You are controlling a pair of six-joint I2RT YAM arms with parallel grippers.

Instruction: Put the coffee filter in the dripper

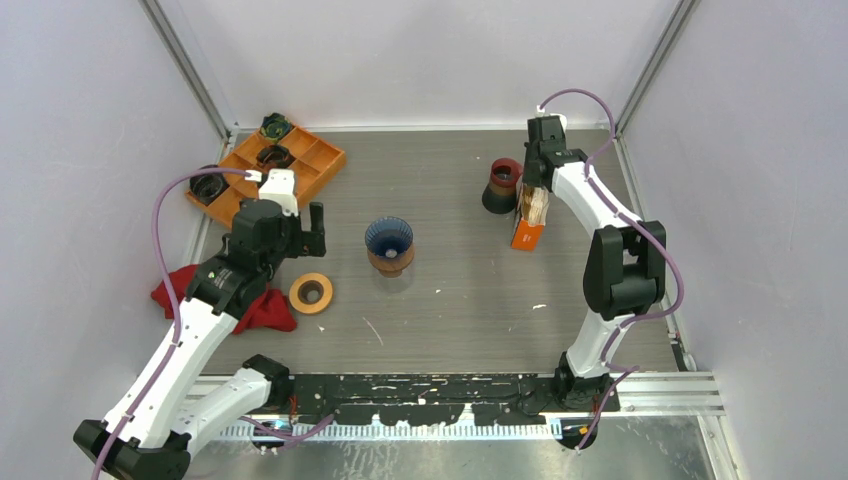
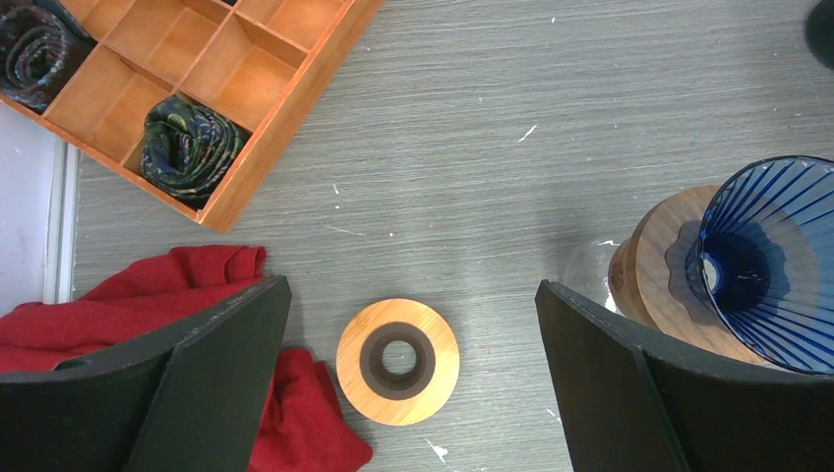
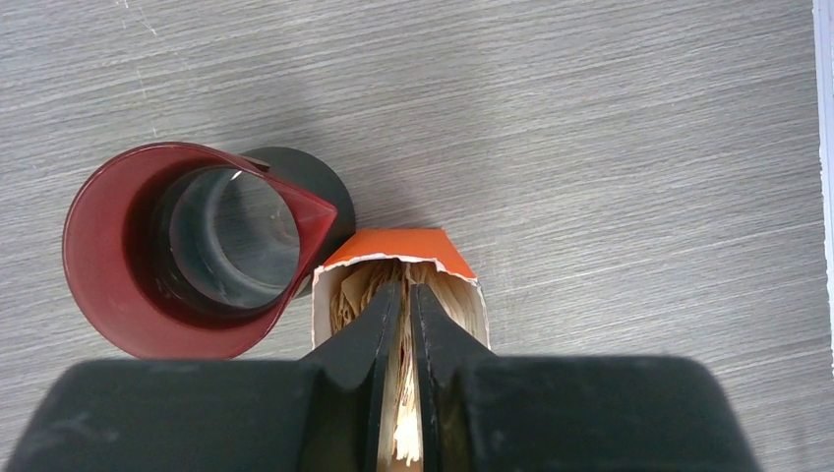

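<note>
Upright folded paper coffee filters (image 3: 457, 293) stand packed in an orange box (image 3: 403, 243). Down at the box's opening is my right gripper, its fingers only a narrow gap apart. Filter edges show in that gap, but whether one is pinched cannot be told. The ribbed blue dripper (image 1: 389, 236) on its wooden collar stands mid-table, with no filter seen inside; the left wrist view shows the dripper (image 2: 777, 265) at the right. My left gripper is open and empty, high above the table left of the dripper.
Touching the filter box is a dark carafe with a red rim (image 3: 89, 256). On the left are an orange compartment tray (image 1: 320, 157), a wooden ring (image 1: 311, 293) and a red cloth (image 2: 315, 413). Bare table lies between dripper and box.
</note>
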